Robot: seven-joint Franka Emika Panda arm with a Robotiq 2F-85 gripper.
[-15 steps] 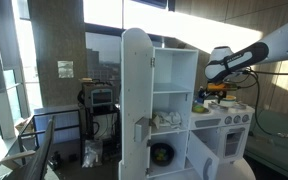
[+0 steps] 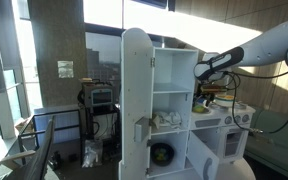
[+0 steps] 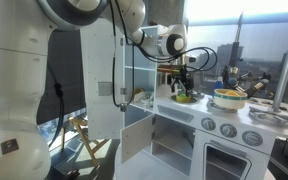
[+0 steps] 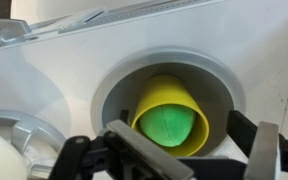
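Note:
In the wrist view a yellow cup (image 4: 156,93) lies tilted in a round grey sink basin (image 4: 114,98). A green rounded object (image 4: 168,126) sits inside the cup, filling much of its mouth. My gripper is open above the basin, its fingers (image 4: 268,140) spread to either side of the cup, which none of them appears to grip. From the second exterior view, my gripper (image 3: 174,84) hangs over the white counter close to the yellow cup (image 3: 183,99).
A pot with a blue-and-yellow rim (image 3: 229,98) stands on the counter to the right. White shelves (image 2: 170,75) and a tall open door (image 2: 135,90) are beside the counter. Near the basin, the wrist view shows a white rounded object (image 4: 2,158) on a grey ring.
In the first exterior view the arm's end has moved left and downward toward the counter by the shelves. The cabinet doors have stayed as they were.

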